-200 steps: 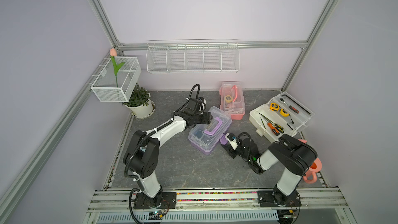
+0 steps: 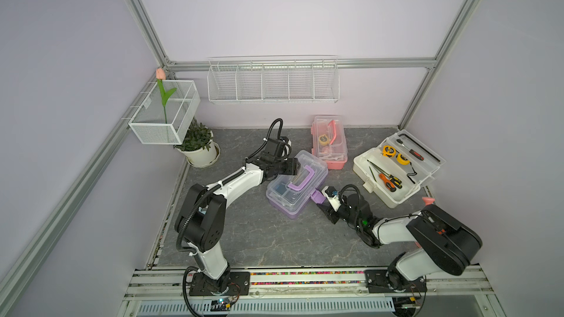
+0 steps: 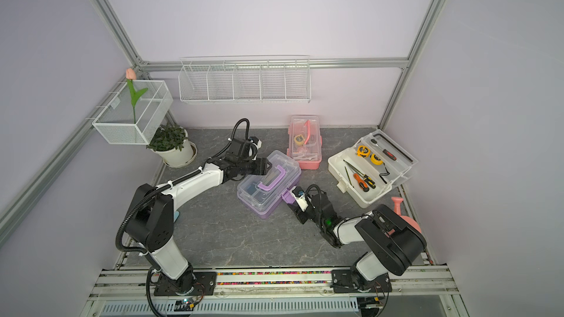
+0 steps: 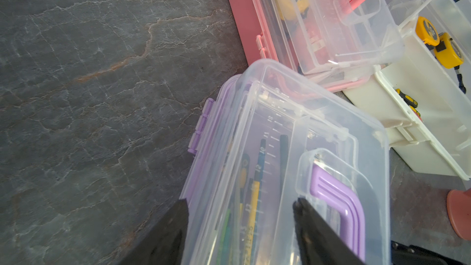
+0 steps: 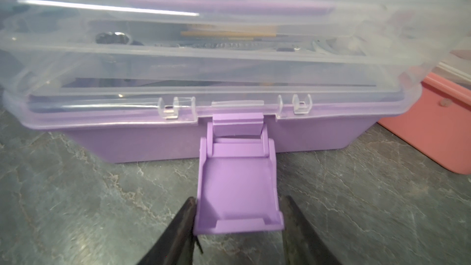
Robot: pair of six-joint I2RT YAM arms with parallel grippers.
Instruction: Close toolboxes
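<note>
A purple toolbox [image 2: 285, 196] with a clear lid lies closed at the table's centre. My left gripper hangs open over that lid [image 4: 235, 132]. My right gripper is shut on the purple front latch [image 5: 238, 181], which sticks out level from the box's front edge. A pink toolbox [image 3: 304, 158], clear lid down, stands behind. The cream toolbox [image 2: 370, 173] at the right lies open, showing tape measures, screwdrivers and other tools.
A potted plant [image 2: 198, 141] stands back left under a wire basket [image 2: 158, 132]; another rack [image 2: 273, 85] hangs on the back wall. A pink object [image 3: 397, 205] is partly hidden by my right arm. The front-centre table is bare.
My right arm has swung outward to the right, its gripper staying at the latch and shifting slightly. The left arm looks unchanged.
</note>
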